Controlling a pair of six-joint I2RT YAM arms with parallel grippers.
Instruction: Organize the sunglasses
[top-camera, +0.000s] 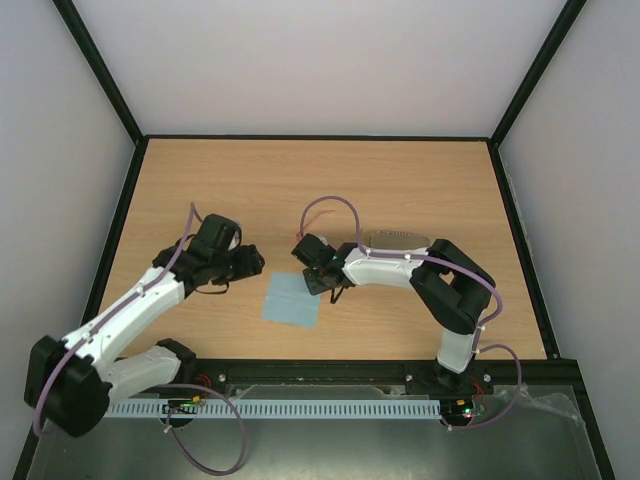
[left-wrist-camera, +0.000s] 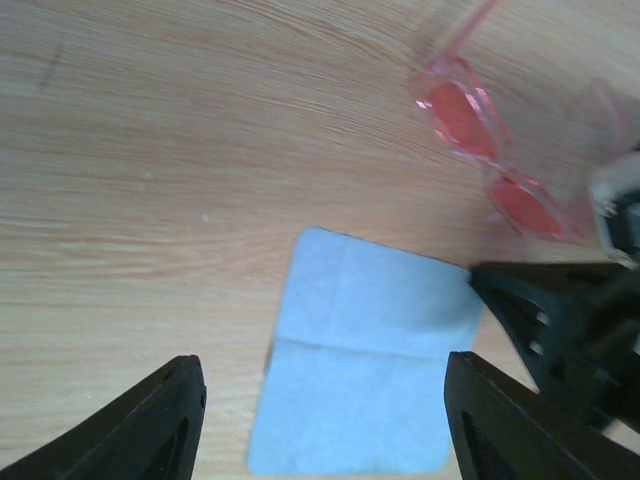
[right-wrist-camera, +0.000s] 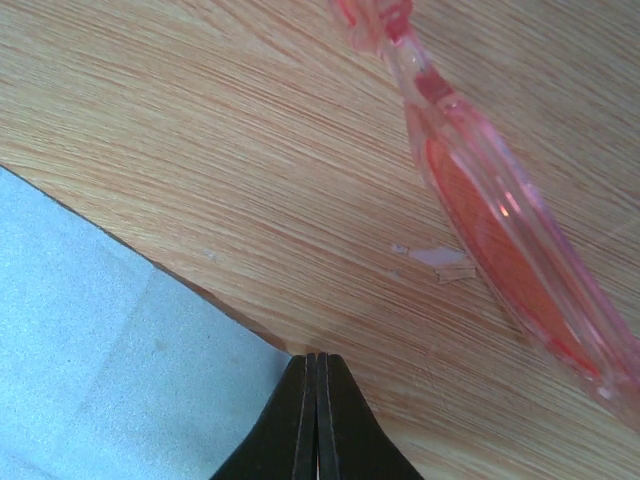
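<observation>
Pink sunglasses with red lenses lie on the table behind the blue cloth; in the right wrist view their near part (right-wrist-camera: 490, 240) stretches along the right side. My right gripper is shut at the cloth's corner, nothing visible between its fingertips. My left gripper is open, hovering over the table left of the cloth, its fingers empty.
A grey case (top-camera: 400, 239) lies behind the right arm, partly hidden. The back of the table (top-camera: 300, 170) is clear. The right gripper's body sits close to the left gripper in the left wrist view.
</observation>
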